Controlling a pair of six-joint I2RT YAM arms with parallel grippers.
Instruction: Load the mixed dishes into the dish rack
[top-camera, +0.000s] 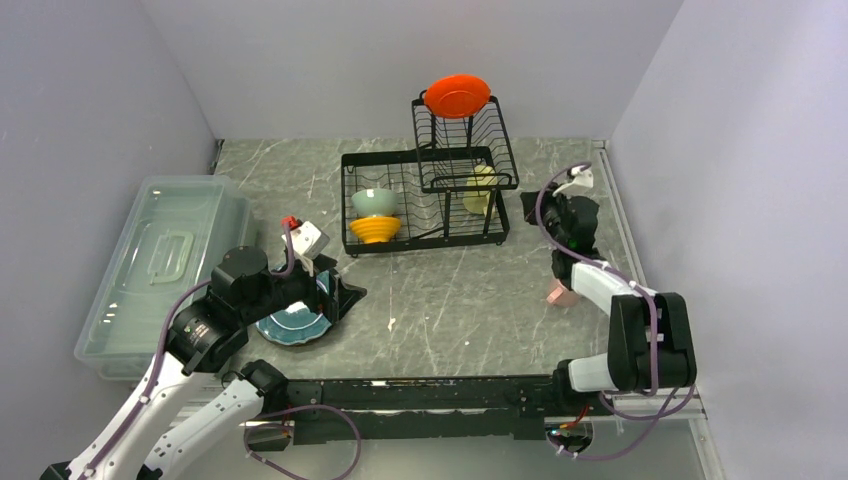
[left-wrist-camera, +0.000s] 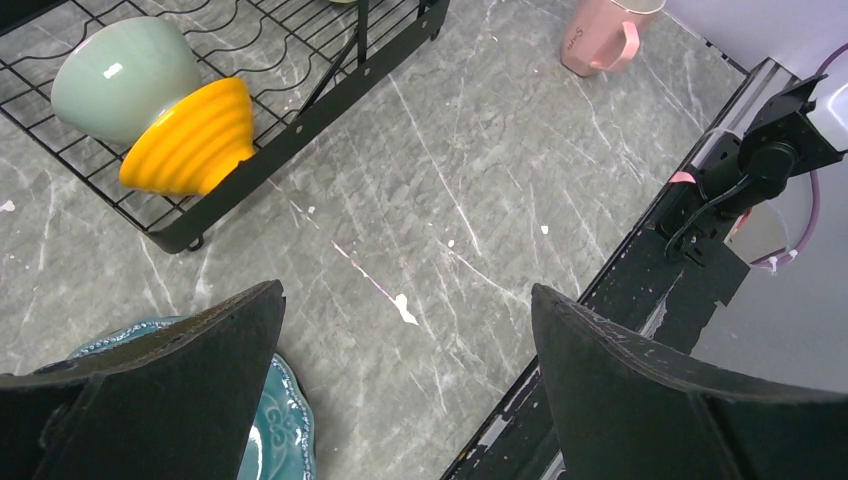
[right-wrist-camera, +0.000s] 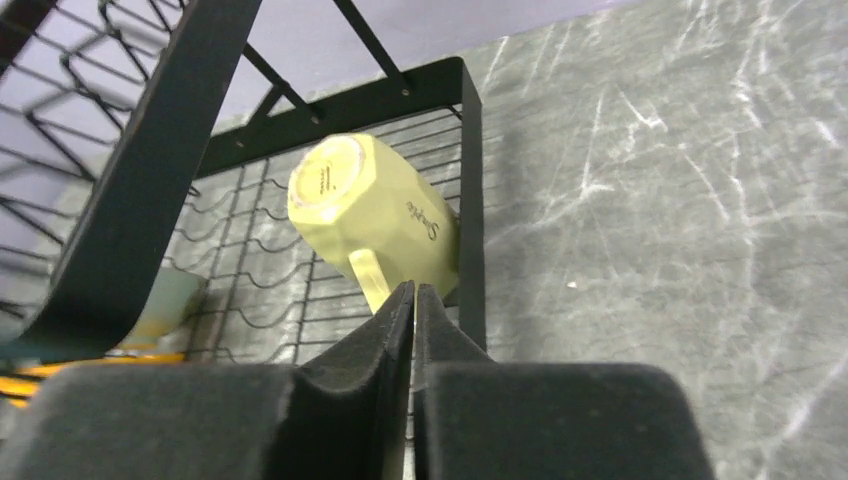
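The black two-level dish rack (top-camera: 427, 243) holds a pale green bowl (left-wrist-camera: 125, 75) and a yellow bowl (left-wrist-camera: 200, 135), side by side and tilted. A pale yellow mug (right-wrist-camera: 390, 215) lies tipped in the rack's right end, and an orange-red plate (top-camera: 457, 97) leans on the upper level. Over the table's left part my left gripper is open and empty, above a blue plate (left-wrist-camera: 280, 425) partly hidden by its finger. Right of the rack, my right gripper has its fingertips nearly together, nothing between them. A pink mug (left-wrist-camera: 600, 38) stands upright on the table.
A clear lidded bin (top-camera: 165, 270) fills the left side. Walls close in the back and both sides. Bare grey tabletop (top-camera: 430, 320) lies in front of the rack, between the blue plate and the pink mug.
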